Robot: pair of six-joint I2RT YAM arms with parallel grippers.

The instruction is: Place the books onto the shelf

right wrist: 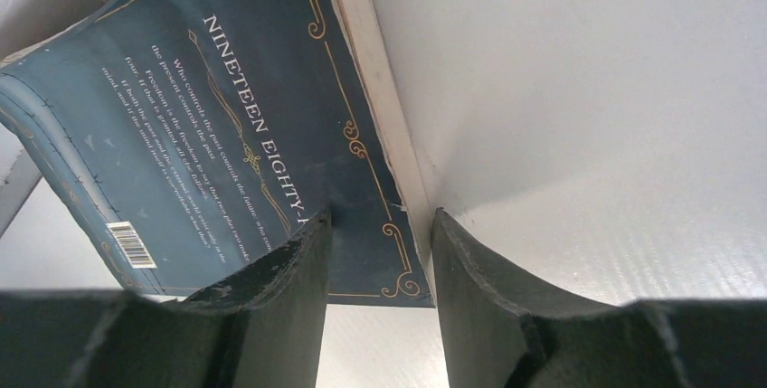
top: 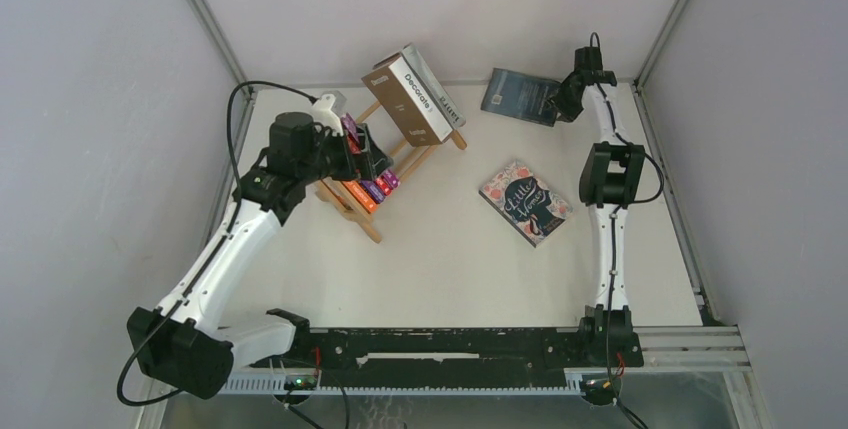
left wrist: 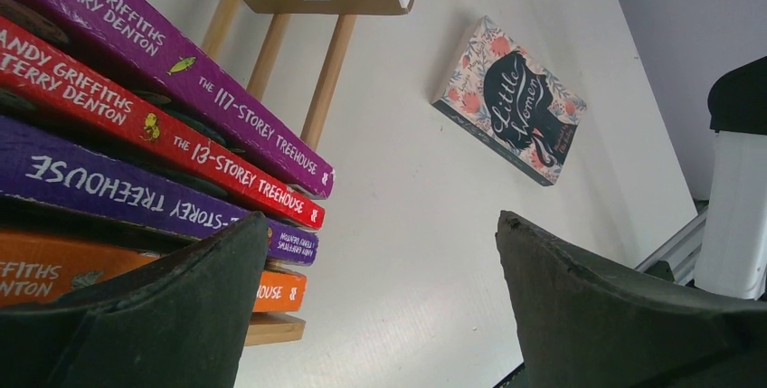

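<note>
At the back right lies a dark blue Nineteen Eighty-Four book [top: 517,94], with my right gripper part open at its edge, one finger touching the pale page side. My left gripper is open above a slanted wooden rack [top: 365,229] of Treehouse books: purple [left wrist: 154,67], red [left wrist: 127,117], blue [left wrist: 127,194] and orange [left wrist: 54,266]. No book is clearly between its fingers. Brown and grey files [top: 405,99] stand at the rack's back end. The Little Women book [top: 525,202] lies flat at centre right.
The white table [top: 450,279] is clear along the front and middle. Walls and metal rails border it on the sides and back.
</note>
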